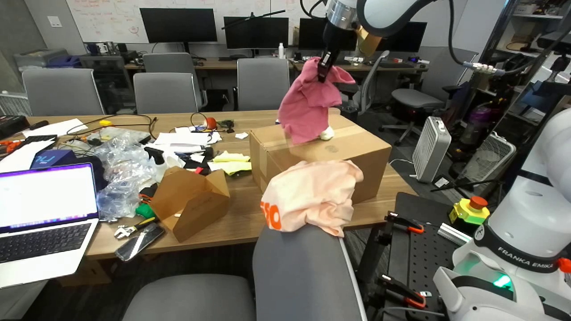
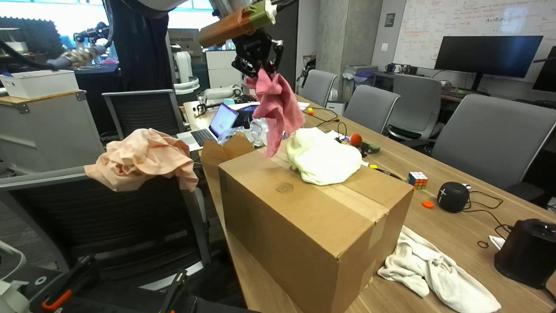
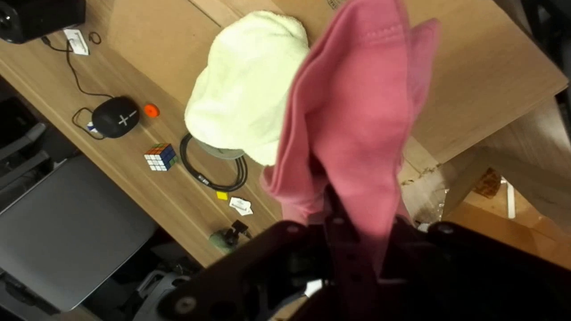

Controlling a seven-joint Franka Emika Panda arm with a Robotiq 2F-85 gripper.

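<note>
A pink cloth hangs from my gripper, which is shut on its upper part above the large cardboard box. In exterior view 2 the cloth drapes down close to the box top; whether its lowest tip touches cannot be told. A pale yellow cloth lies bunched on the box beside it. The wrist view has the pink cloth filling the middle, covering much of the fingers. A peach cloth is draped over the back of the near chair.
A small open brown box and cluttered plastic bags stand left of the large box. Beyond it are a Rubik's cube, a black speaker and a white cloth. Part of the box top is bare.
</note>
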